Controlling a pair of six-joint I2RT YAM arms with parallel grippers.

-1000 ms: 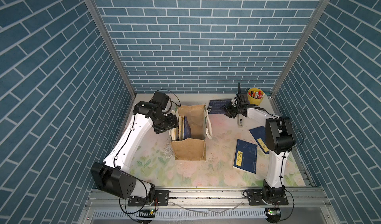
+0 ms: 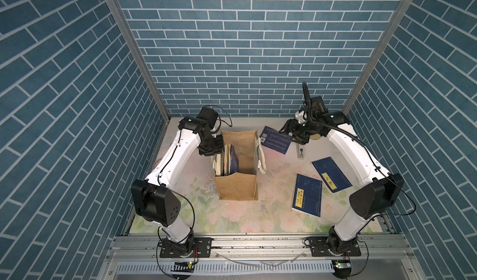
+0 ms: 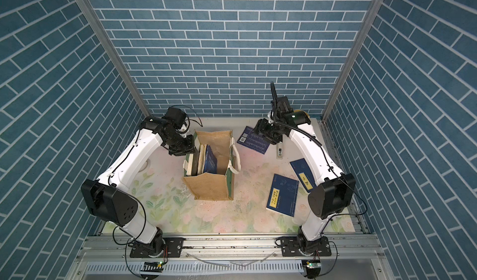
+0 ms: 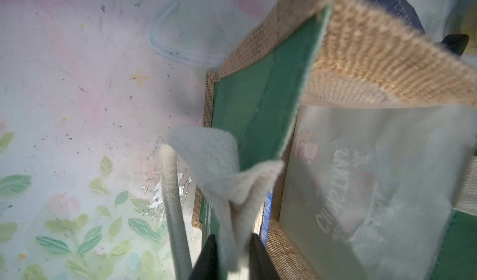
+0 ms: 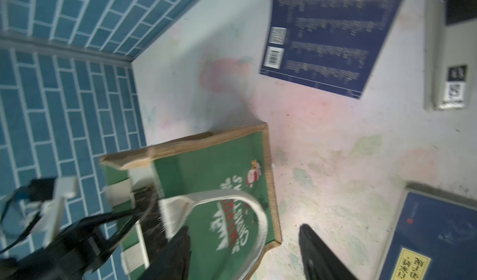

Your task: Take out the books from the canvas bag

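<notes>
The brown canvas bag (image 2: 237,186) stands upright and open at the top, with white handles and green sides. Several books (image 3: 210,159) stand on edge inside its left half; the nearest to the middle has a dark blue cover. My left gripper is at the bag's left rim, shut on the white handle (image 4: 208,153). To the right of the bag, above the table, my right gripper is open with nothing between its fingers. Three dark blue books lie flat on the table: the back one (image 2: 274,140), the front one (image 2: 307,195) and the right one (image 2: 332,174).
A grey device like a remote (image 2: 300,151) lies below my right gripper. A yellow cup (image 2: 315,136) behind it is mostly hidden by the right arm. The table's front middle is clear, and brick-patterned walls close off three sides.
The back book was tilted at my right gripper and now lies flat, free of it. My right arm has risen over the table. The left arm has shifted slightly right and farther back.
</notes>
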